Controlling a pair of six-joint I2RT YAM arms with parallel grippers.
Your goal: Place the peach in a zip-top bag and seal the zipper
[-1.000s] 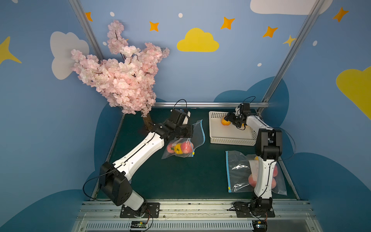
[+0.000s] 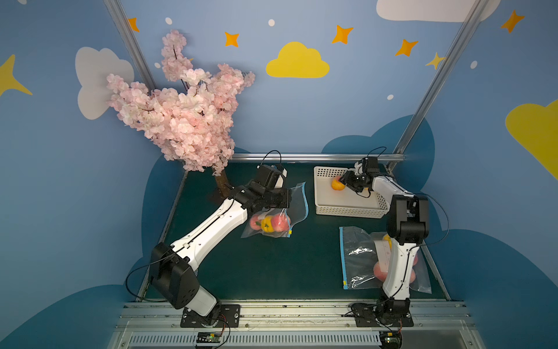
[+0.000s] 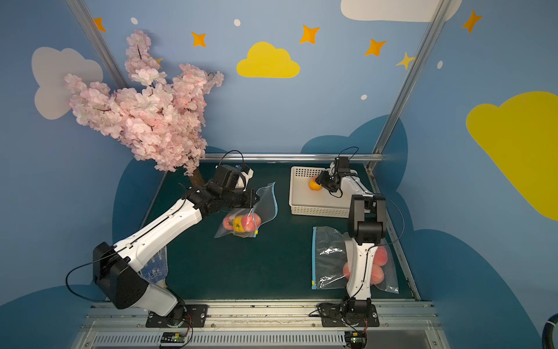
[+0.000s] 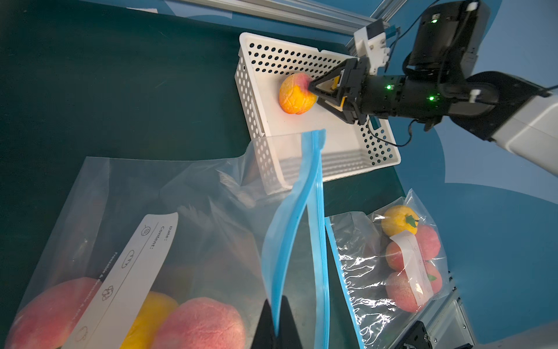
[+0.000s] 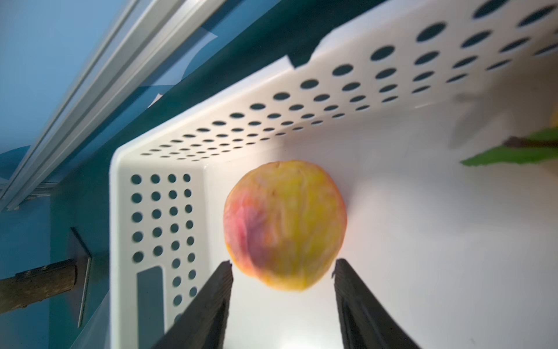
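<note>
The peach (image 5: 284, 224), yellow-orange with a pink blush, lies in the left part of the white basket (image 5: 372, 23). My right gripper stands part open just short of it, its fingertips spread before the near side of the peach; from this angle contact cannot be told. In the left wrist view, my left gripper is shut on the blue zip edge of the clear zip top bag (image 4: 191, 192). That bag's mouth gapes, with one blue strip (image 4: 319, 232) apart from the pinched one. Several fruits, red and yellow, are inside, partly behind a white label.
Another clear bag (image 2: 360, 250) holding several fruits lies at the front right, partly under my right arm. A green leaf (image 5: 523, 151) shows at the basket's right. Behind the left arm stands a pink blossom tree (image 2: 191, 116). Dark table (image 2: 279, 267) is free at front centre.
My right arm has shifted slightly, its elbow moving right, and its gripper remains by the peach. The peach appears a little farther left. The left arm looks unmoved.
</note>
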